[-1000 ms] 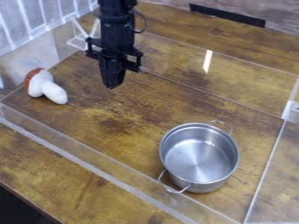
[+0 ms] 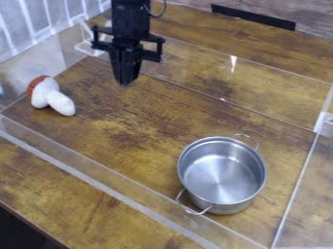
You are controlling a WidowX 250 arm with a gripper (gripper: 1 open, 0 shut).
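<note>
My black gripper [image 2: 127, 51] hangs over the back left of the wooden surface, its fingers pointing down; they hold nothing. A white soft toy [image 2: 55, 100] with a red-brown part lies at the left, below and left of the gripper. A steel pot [image 2: 221, 175] with wire handles stands at the front right, well away from the gripper.
Clear plastic walls [image 2: 302, 167] enclose the wooden work area [image 2: 150, 126]. The middle of the floor between toy and pot is bare.
The gripper has moved slightly up since about a second ago. The toy and the pot have not moved.
</note>
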